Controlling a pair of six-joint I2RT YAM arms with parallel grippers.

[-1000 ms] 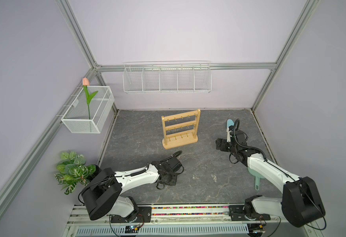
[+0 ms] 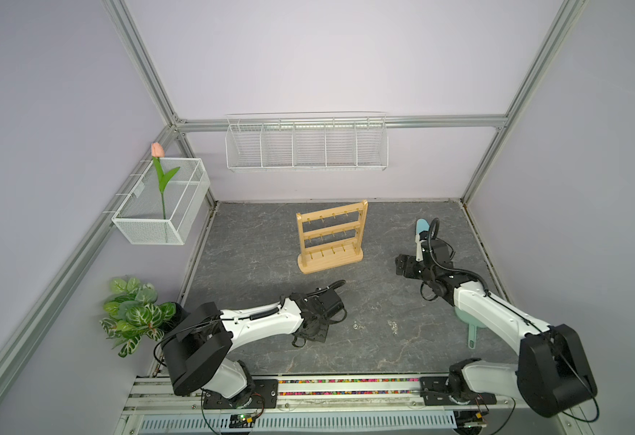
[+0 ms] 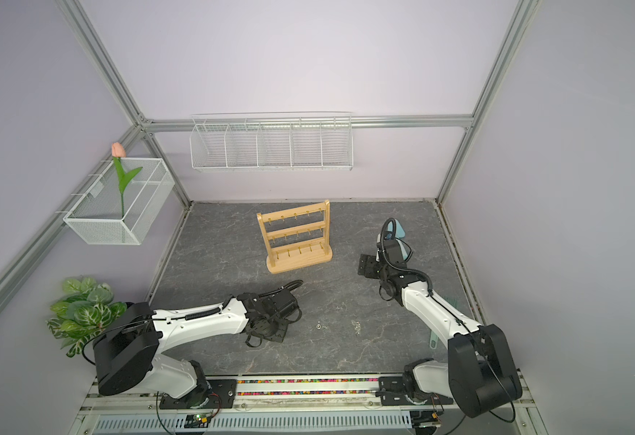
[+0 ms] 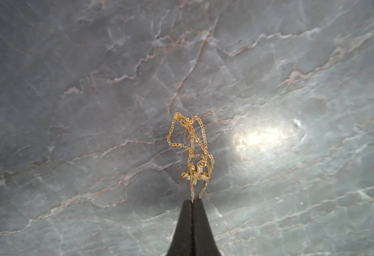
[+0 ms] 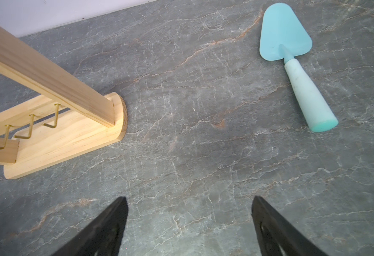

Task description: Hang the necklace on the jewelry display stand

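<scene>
In the left wrist view a tangled gold necklace (image 4: 192,145) lies on the grey marbled table, its near strands running up to the fingertips. My left gripper is shut on the chain's near end, low at the table; the end itself is hidden between the fingers. The wooden jewelry display stand (image 2: 331,260), with rows of hooks, stands upright beyond the left arm. Part of that stand (image 5: 67,136) also shows at the left of the right wrist view, brass hooks visible. My right gripper is open over bare table, nothing between its fingers.
Two small piles of silvery jewelry (image 2: 355,325) and pale jewelry (image 2: 393,327) lie right of the left gripper. A light-blue trowel (image 5: 298,68) rests beyond the right gripper. Table between stand and arms is clear.
My left gripper has moved slightly right. The right arm has barely moved.
</scene>
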